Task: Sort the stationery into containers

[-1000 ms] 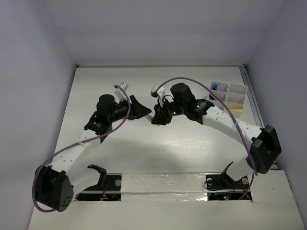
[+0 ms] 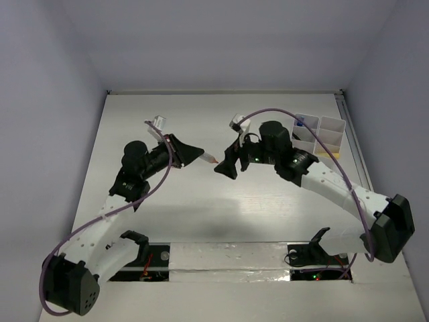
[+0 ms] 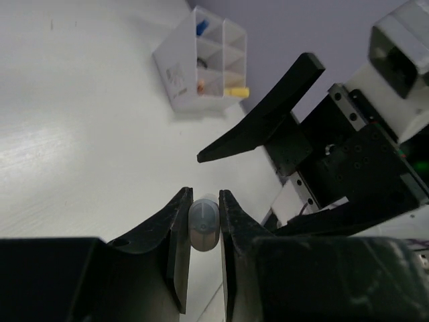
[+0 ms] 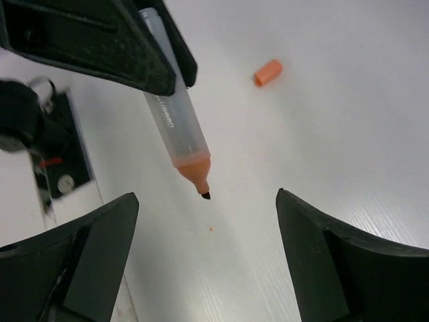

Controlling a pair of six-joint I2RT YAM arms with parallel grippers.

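My left gripper (image 2: 196,153) is shut on a translucent marker with an orange tip and black nib, seen end-on in the left wrist view (image 3: 204,225). My right gripper (image 2: 228,162) is part open just right of the marker's tip, its fingers apart with nothing between them. In the right wrist view a small orange piece (image 4: 267,72), perhaps a cap, lies on the table. A white sectioned container (image 2: 333,123) stands at the right of the table, holding blue, dark and yellow items (image 3: 235,92).
The white table (image 2: 161,215) is mostly clear around the grippers. Walls border it at left, back and right. The container is beyond my right arm, near the right edge.
My right gripper has opened from around the marker and drawn back to the right. My left gripper has moved left with the marker, whose tip is now exposed.
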